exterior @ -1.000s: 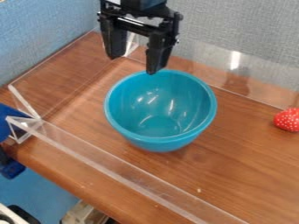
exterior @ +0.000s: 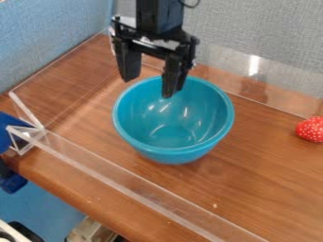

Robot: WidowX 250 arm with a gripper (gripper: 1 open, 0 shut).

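My black gripper (exterior: 150, 77) hangs open above the back-left rim of a turquoise bowl (exterior: 173, 137), its two fingers spread with nothing visible between them. The right finger reaches down over the bowl's opening, while the left one is outside it, above the wooden surface. The bowl stands upright near the middle of the table and looks empty.
A red, white-speckled object (exterior: 311, 129) lies at the right edge. Clear plastic barriers line the wooden table (exterior: 259, 180) at front left and back. A blue object (exterior: 10, 132) is at the left edge. The table right of the bowl is clear except for the red object.
My gripper has moved lower, toward the bowl, and slightly to the right. The bowl and the other objects have not moved.
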